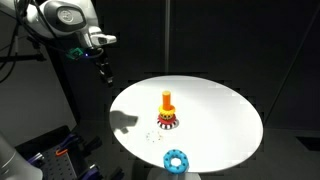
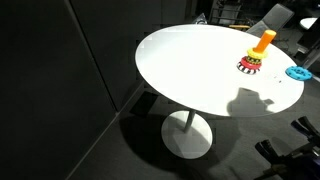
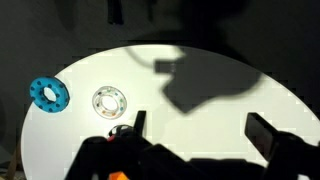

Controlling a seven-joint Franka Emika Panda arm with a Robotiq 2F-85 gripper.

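Note:
A stacking toy stands upright on the white oval table, with an orange peg on top, yellow below it and red beneath. Near the table's front edge lies a blue ring. Between them, a pale ring lies flat; the wrist view shows it beside the blue ring. My gripper is open and empty, above the table's edge side and clear of every object. Black prongs show at the lower right of exterior view 2. Part of the toy is hidden behind the gripper in the wrist view.
The table top is bare over its far and right parts in exterior view 1. A shadow of the arm falls on the table. The floor around is dark.

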